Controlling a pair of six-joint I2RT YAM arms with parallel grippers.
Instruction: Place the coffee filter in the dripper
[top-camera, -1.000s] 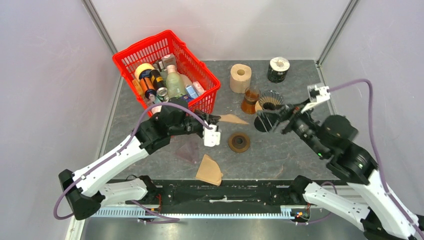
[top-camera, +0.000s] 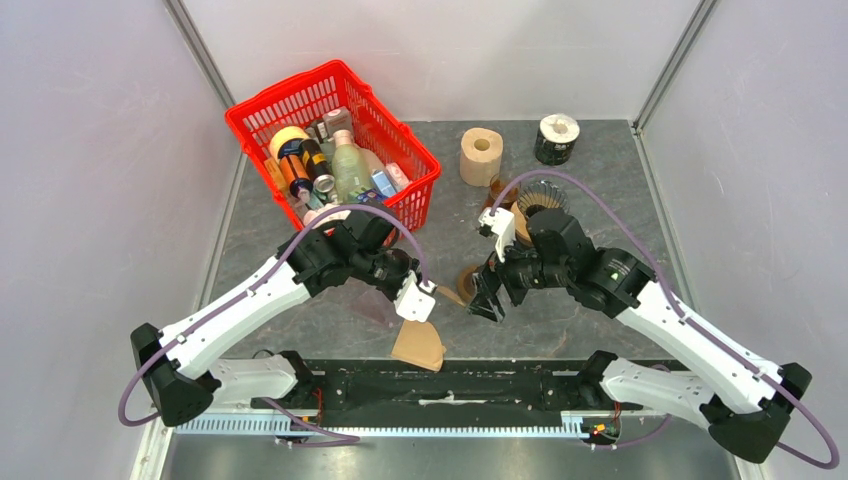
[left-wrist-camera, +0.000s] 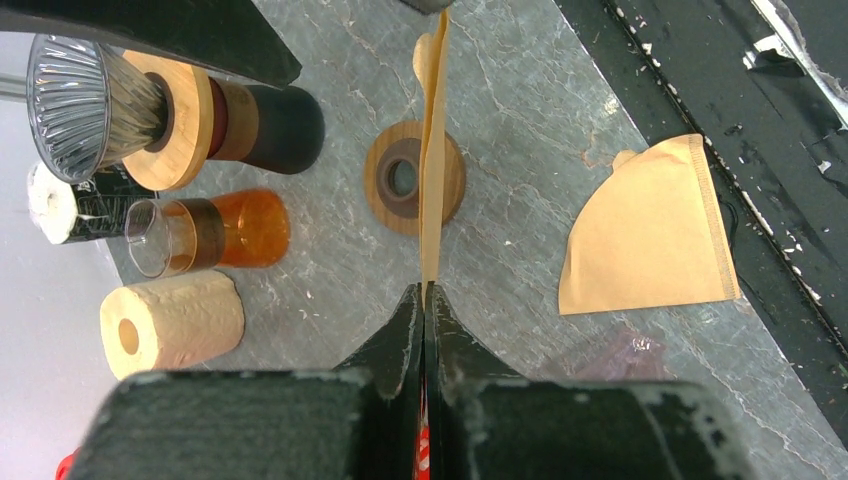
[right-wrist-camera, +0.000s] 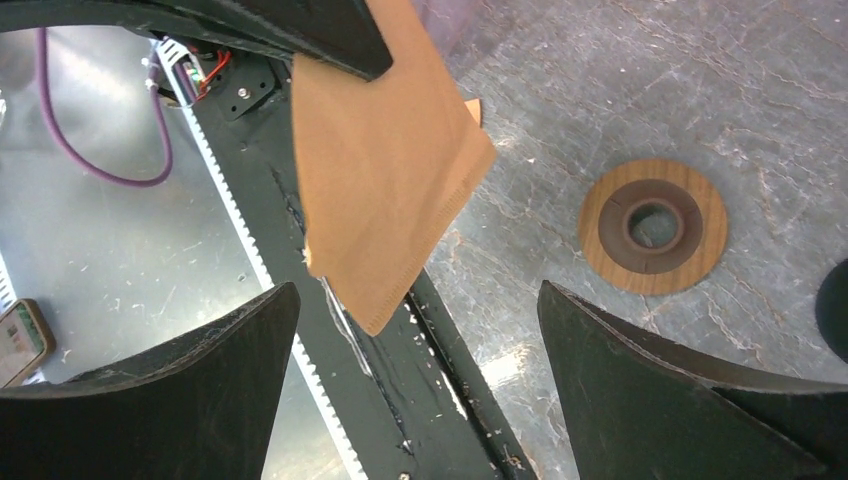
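A tan paper coffee filter (left-wrist-camera: 432, 170) is pinched by my left gripper, shut on one edge of it. In the left wrist view the filter stands edge-on; from the right wrist its flat face shows. My right gripper is open, its fingers (right-wrist-camera: 235, 340) spread, and the filter's free end hangs ahead of them, toward the left finger. The clear ribbed dripper (left-wrist-camera: 70, 105), with a wooden collar (left-wrist-camera: 170, 120), sits on a dark vessel (left-wrist-camera: 285, 130). In the top view the right arm partly covers the dripper (top-camera: 542, 193).
A wooden ring (right-wrist-camera: 600, 230) with a brown centre lies below the grippers. Another filter (top-camera: 419, 345) lies by the table's front edge. Behind stand an amber glass (left-wrist-camera: 252, 228), a paper roll (top-camera: 481, 157) and a black can (top-camera: 556, 140). A red basket (top-camera: 405, 135) fills the back left.
My right gripper has come left and forward from beside the dripper to the held filter. The left gripper has carried the filter toward the front.
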